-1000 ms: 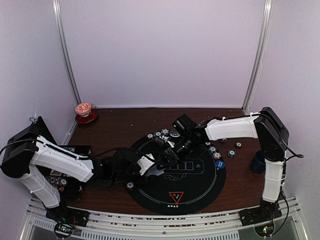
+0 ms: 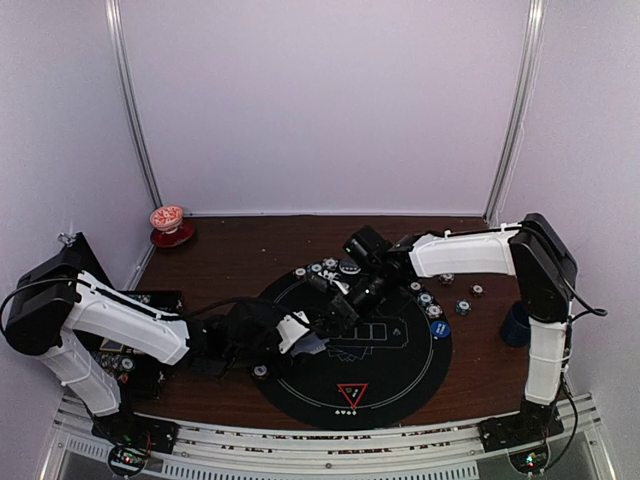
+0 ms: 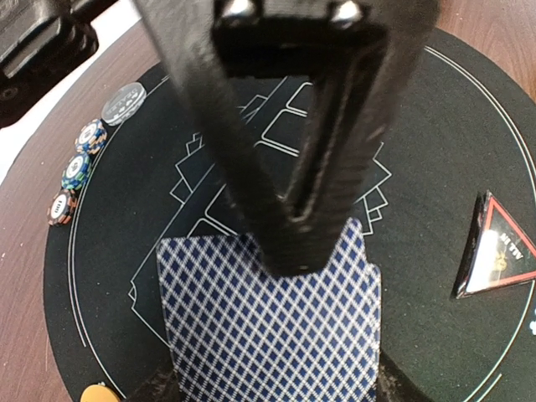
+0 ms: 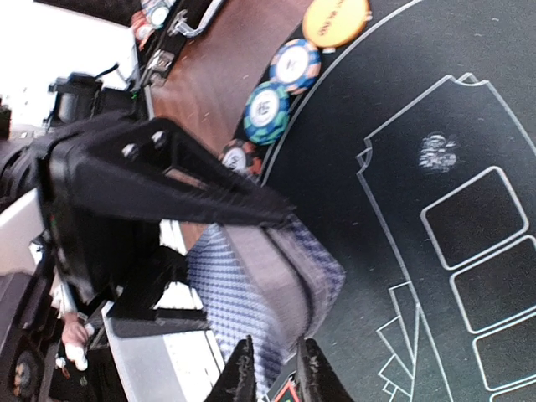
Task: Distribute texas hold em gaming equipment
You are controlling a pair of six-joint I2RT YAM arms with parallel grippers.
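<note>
A deck of cards with blue checked backs (image 3: 268, 327) lies over the black poker mat (image 3: 452, 126). My left gripper is shut on it, its fingers at the deck's two sides; in the top view only a pale bit of cards (image 2: 311, 344) shows. My right gripper has its fingertips close to the deck's edge, a narrow gap between them. In the left wrist view it reaches down over the deck's top edge. Whether it touches a card is hard to tell.
Several chips (image 3: 75, 172) line the mat's edge, with a clear dealer disc (image 3: 124, 103) and a red triangular ALL IN marker (image 3: 504, 247) on the mat. A dark cup (image 2: 515, 325) stands at the right, a red bowl (image 2: 167, 219) back left, and an open case (image 2: 130, 365) front left.
Both arms stay nearly in place over the mat. The two grippers shift only slightly against each other around the cards.
</note>
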